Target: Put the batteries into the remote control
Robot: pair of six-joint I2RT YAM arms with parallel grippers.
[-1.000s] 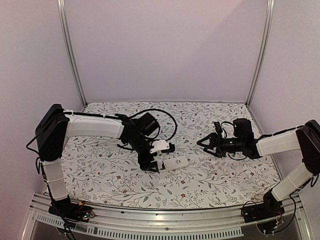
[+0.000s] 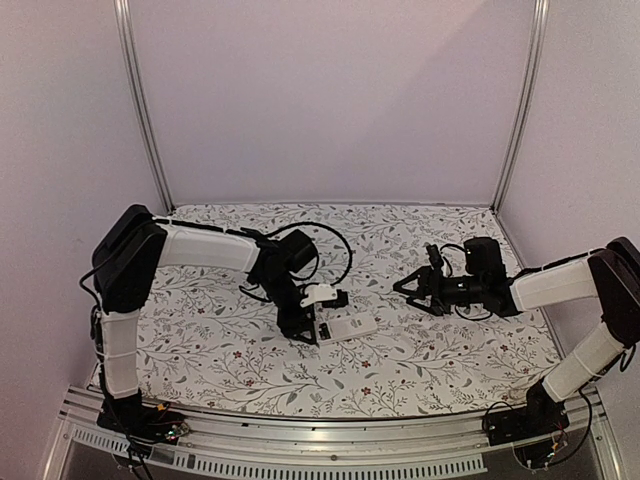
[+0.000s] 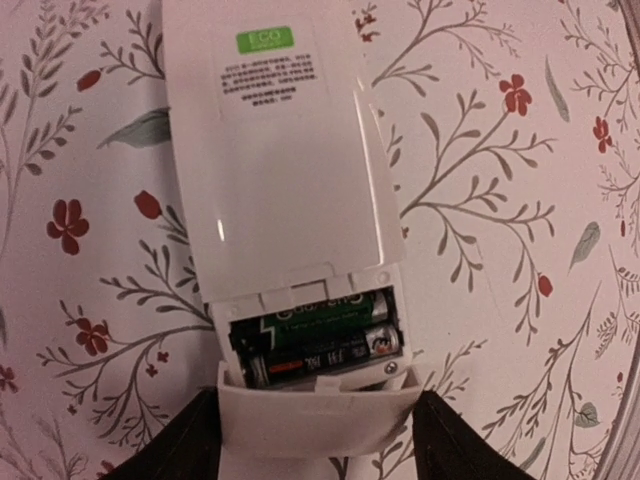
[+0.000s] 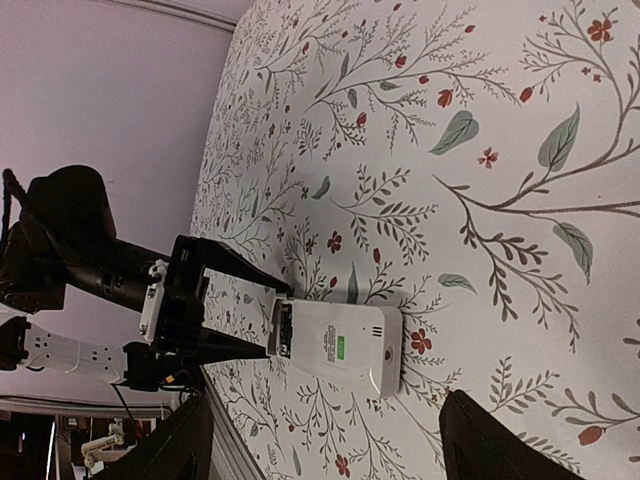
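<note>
The white remote (image 2: 348, 326) (image 3: 280, 170) (image 4: 340, 345) lies back-up on the table, its compartment open at the end by my left gripper. Two batteries sit in it, a green one (image 3: 310, 312) and a dark one (image 3: 315, 358). My left gripper (image 2: 305, 330) is at that end, its fingers either side of the white end piece; whether they grip it is unclear. My right gripper (image 2: 410, 290) stands open above the table to the right, with nothing between its fingers.
The flowered table (image 2: 250, 370) is clear around the remote, with free room behind and in front. Its metal front rail (image 2: 330, 425) runs along the near edge.
The left arm has shifted slightly over the last second, its gripper staying low at the remote's end. The right arm and the remote show no clear movement.
</note>
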